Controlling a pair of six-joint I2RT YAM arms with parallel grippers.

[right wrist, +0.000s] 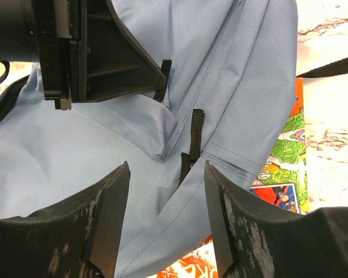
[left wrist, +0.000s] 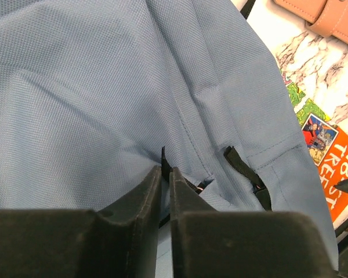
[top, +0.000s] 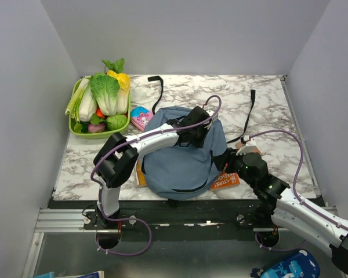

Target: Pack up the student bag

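Note:
A blue-grey fabric bag point(top: 177, 171) lies on the marble-patterned table, with black straps trailing from its far side. Over its right part, my left gripper has its fingers almost together, a narrow gap between them. A short black tab point(left wrist: 165, 157) sits right at those fingertips; whether it is pinched is unclear. Another black strip point(left wrist: 247, 174) lies on the fabric to the right. Above the bag's right edge, my right gripper stands open, nothing held between its fingers. An orange book point(top: 225, 180) is partly covered by the bag's right edge.
A green basket of vegetables point(top: 98, 135) stands at the back left, beside a pink item point(top: 142, 119). A brown case point(left wrist: 336, 17) lies right of the bag. A blue pouch point(top: 293, 265) is at the bottom right. The back right tabletop is mostly clear.

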